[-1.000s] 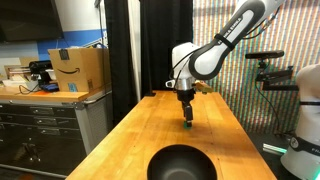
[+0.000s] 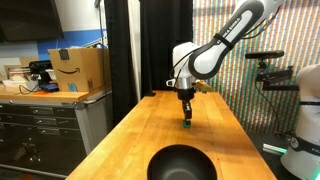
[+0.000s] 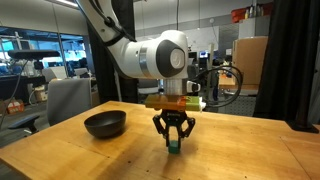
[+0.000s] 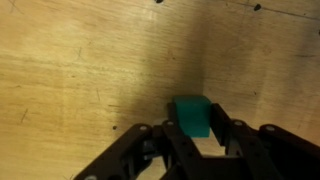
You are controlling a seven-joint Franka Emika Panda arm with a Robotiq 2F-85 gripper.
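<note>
A small green block (image 4: 193, 115) sits between the fingers of my gripper, which is shut on it. In exterior view 2 the same green block (image 3: 174, 146) shows beneath my gripper (image 3: 174, 138), low over the wooden table (image 3: 230, 155); whether it touches the tabletop I cannot tell. From exterior view 1 the block (image 2: 186, 124) is a small green spot under the fingertips, with the arm reaching in from the right.
A black round bowl (image 2: 181, 163) stands near the table's front edge in exterior view 1, apart from the gripper; exterior view 2 has this bowl (image 3: 105, 124) at the left. The wood around the block is clear. Black curtains hang behind.
</note>
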